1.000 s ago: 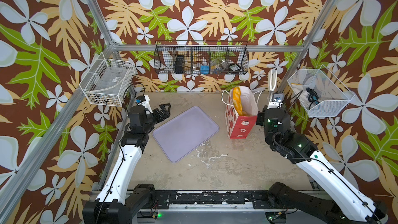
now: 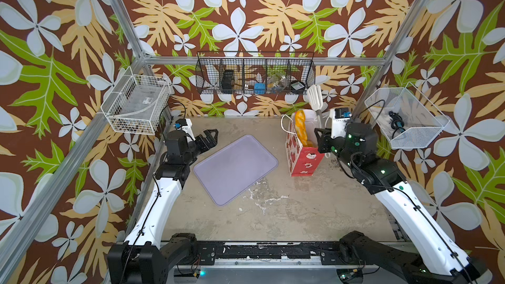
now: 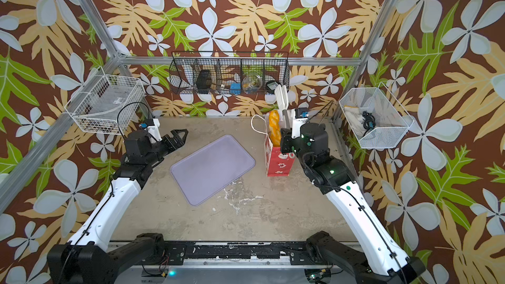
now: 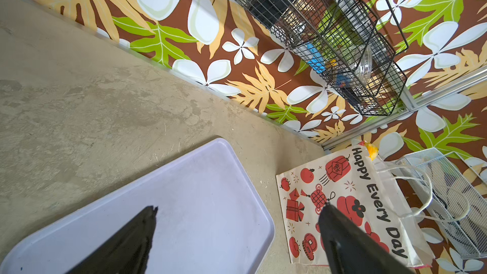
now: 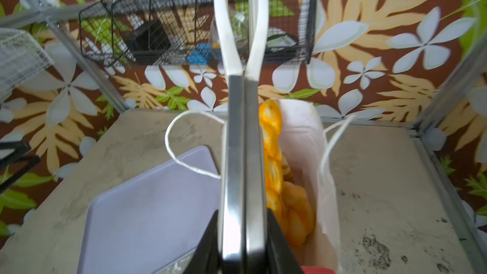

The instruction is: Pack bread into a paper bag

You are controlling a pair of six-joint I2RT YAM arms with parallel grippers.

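The paper bag [image 2: 306,164], white with red prints and a red side, stands upright on the table. A long golden loaf [image 2: 300,126] leans inside it, its top end sticking out; beside that, another bread piece [image 5: 296,210] lies in the bag in the right wrist view. My right gripper is shut on metal tongs [image 5: 234,172] with white tips, held above the bag's opening. The tongs' tips [image 2: 314,97] show no bread between them. Over the tray's left end, my left gripper is open and empty. The lilac tray [image 2: 235,170] is bare.
A black wire basket [image 2: 255,76] with small items hangs on the back wall. White wire baskets [image 2: 137,104] hang at the left and right sides. The front table area is clear.
My right arm came left with the tongs to the bag's opening. The bag, the loaf and the tray have stayed put; the left arm is nearly still.
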